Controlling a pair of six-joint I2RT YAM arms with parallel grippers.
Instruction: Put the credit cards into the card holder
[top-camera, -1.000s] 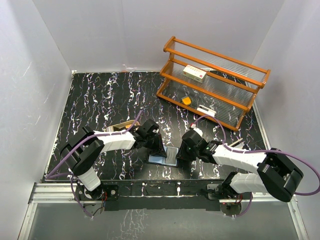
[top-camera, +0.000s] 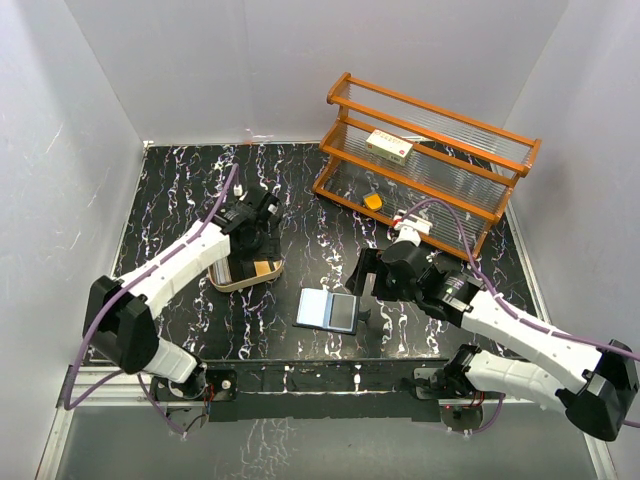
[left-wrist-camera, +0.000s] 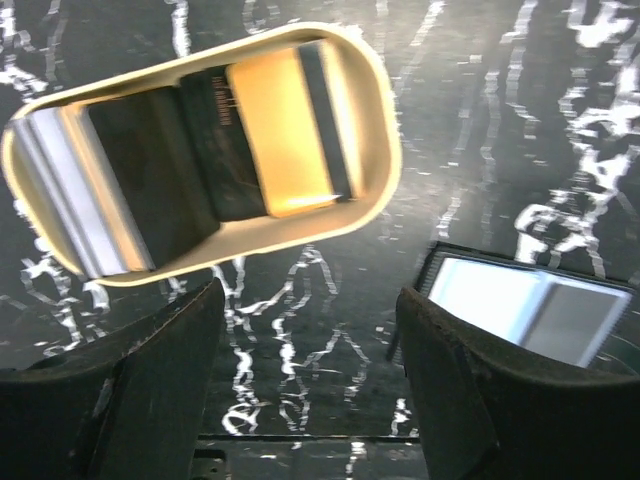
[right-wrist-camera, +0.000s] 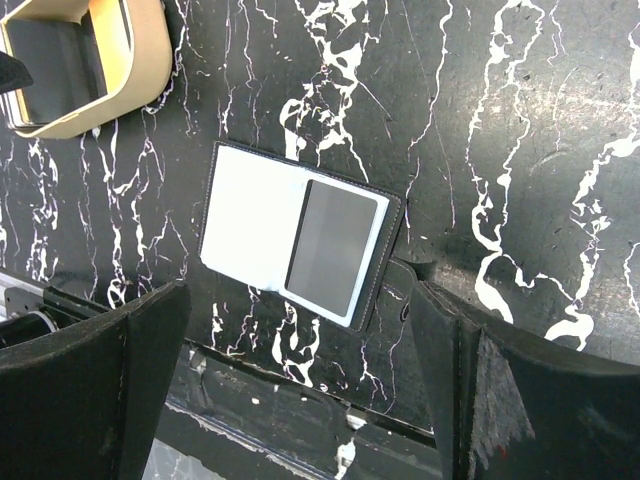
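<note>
A beige oval tray holds several cards, among them an orange card and a dark card. My left gripper is over this tray, part open, nothing visible between its fingers. The open card holder lies on the black marble surface to the tray's right, with a dark card or panel on its right half. My right gripper is open above the holder's right side, empty.
A wooden rack stands at the back right, with a boxed item and a small yellow object. Walls bound both sides and the back. The table's back left is clear.
My left gripper has risen and moved left from the card holder to over the tray. My right gripper has risen slightly from beside the holder.
</note>
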